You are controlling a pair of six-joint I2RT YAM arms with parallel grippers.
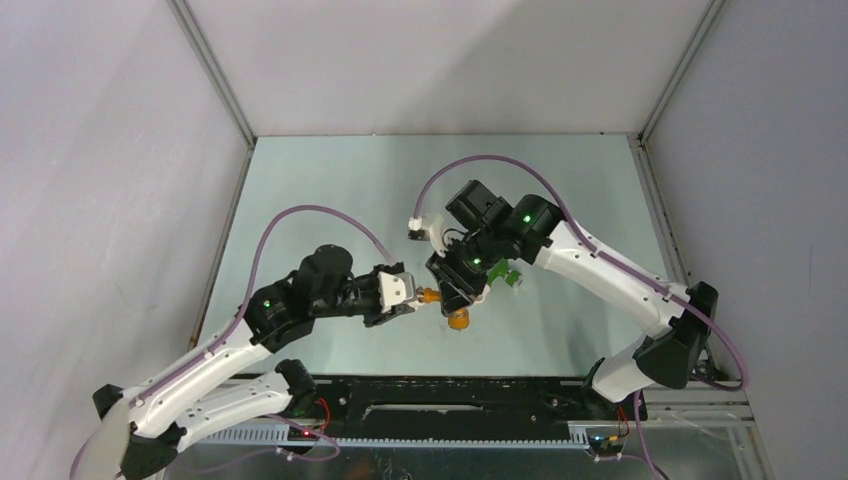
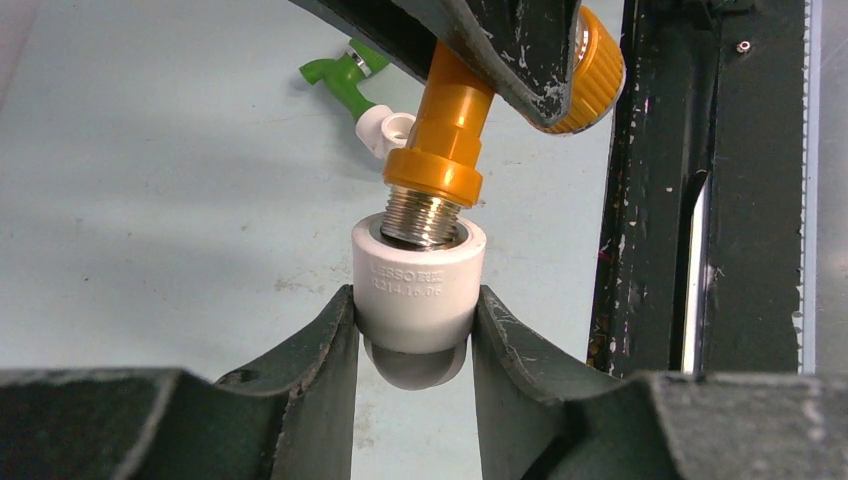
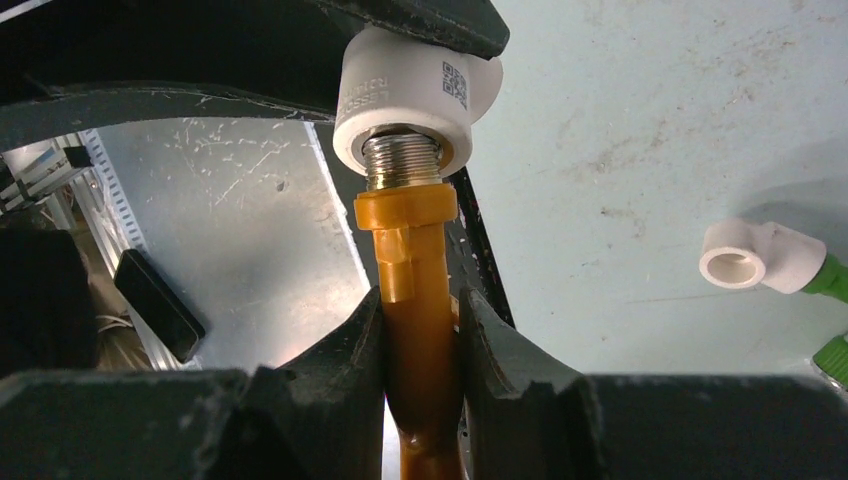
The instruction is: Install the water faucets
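My left gripper is shut on a white threaded pipe fitting [image 2: 420, 277]. My right gripper is shut on an orange faucet, whose knurled knob shows in the left wrist view [image 2: 590, 80]. The faucet's steel threaded end [image 2: 418, 212] sits at the mouth of the white fitting, with some threads still exposed. A green faucet [image 2: 345, 85] with a white fitting [image 3: 760, 255] on it lies on the board behind the grippers.
Both arms meet over the middle of the pale board [image 1: 350, 170]. A black rail [image 1: 460, 400] runs along its front edge. The back and left of the board are clear.
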